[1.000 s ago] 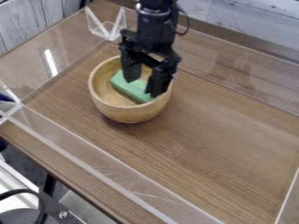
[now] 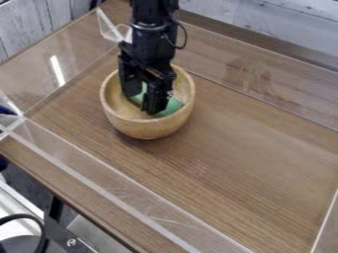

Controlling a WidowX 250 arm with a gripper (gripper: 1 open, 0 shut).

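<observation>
The black gripper (image 2: 148,89) reaches down from the top of the camera view into a tan round bowl (image 2: 148,125) left of centre. Its fingertips are at a green object (image 2: 169,103) inside the bowl, which is partly hidden behind the gripper. Whether the fingers are closed on that object I cannot tell.
Wooden table surface is clear to the right and in front. Clear plastic strips run along the table's left side. Black cables (image 2: 40,227) lie at the lower left, and a wall panel shows at the upper left.
The gripper has moved left and down into the bowl, covering more of the green object.
</observation>
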